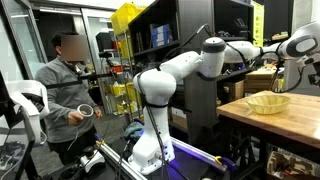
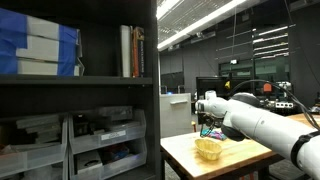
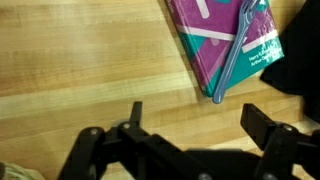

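Observation:
My gripper is open above the wooden table, its two black fingers wide apart and only bare wood showing between them. Ahead of the fingertips, toward the upper right of the wrist view, lies a magenta and teal book (image 3: 212, 40). A slim grey-blue utensil (image 3: 234, 58) rests across the book, its rounded end near the cover's lower edge. Its upper end shows the tines of a fork. In exterior view 1 the pale yellow basket (image 1: 268, 103) stands on the table, apart from my raised arm.
Dark material (image 3: 297, 62) borders the book on its right. The wooden tabletop (image 3: 90, 60) is clear on the left of the wrist view. A tall dark shelf (image 2: 110, 91) with bins stands beside the table in exterior view 2. A person stands at the left of exterior view 1, holding a controller.

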